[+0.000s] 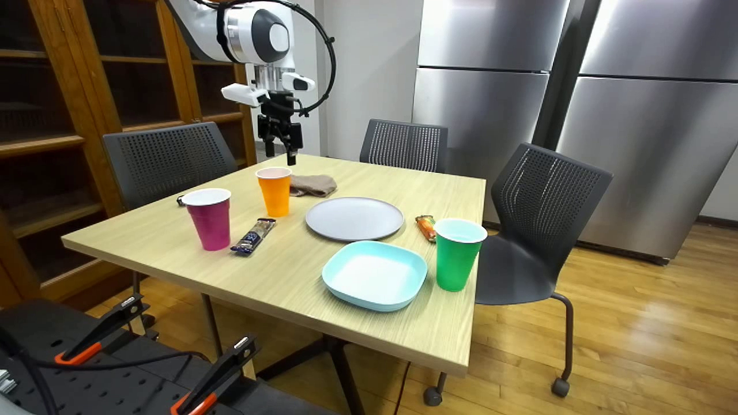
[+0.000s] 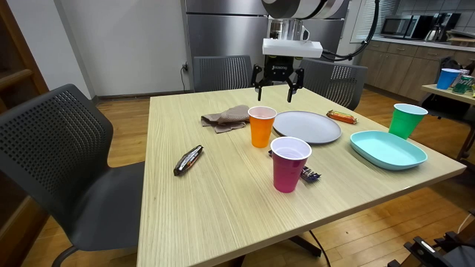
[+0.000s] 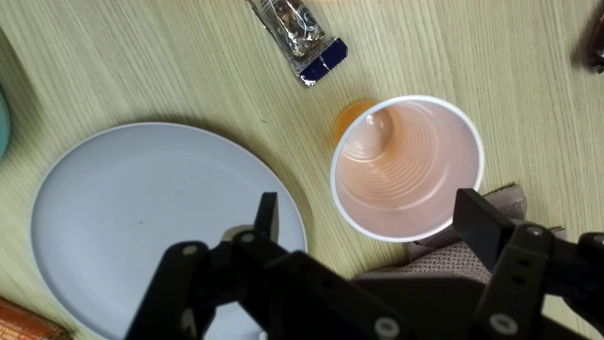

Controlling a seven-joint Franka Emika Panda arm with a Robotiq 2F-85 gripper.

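Note:
My gripper (image 2: 274, 99) hangs above the far part of the table, fingers spread and nothing between them. Just below and in front of it an orange cup (image 1: 275, 196) stands upright; from the wrist view I look down into its pale inside, apart from the fingers. A brown cloth (image 2: 229, 118) lies crumpled beside that cup. The grey plate (image 3: 161, 192) is flat on the table on the cup's other side. Nearer the front are a magenta cup (image 2: 290, 169) and a dark wrapped bar (image 1: 253, 236), which the magenta cup partly hides in the second exterior view.
A turquoise square dish (image 1: 375, 275) and a green cup (image 1: 456, 259) stand near the table's right edge. An orange-wrapped bar (image 2: 341, 116) lies beyond the plate. Another dark bar (image 2: 188, 160) rests toward the left, with bare tabletop around it. Chairs surround the table.

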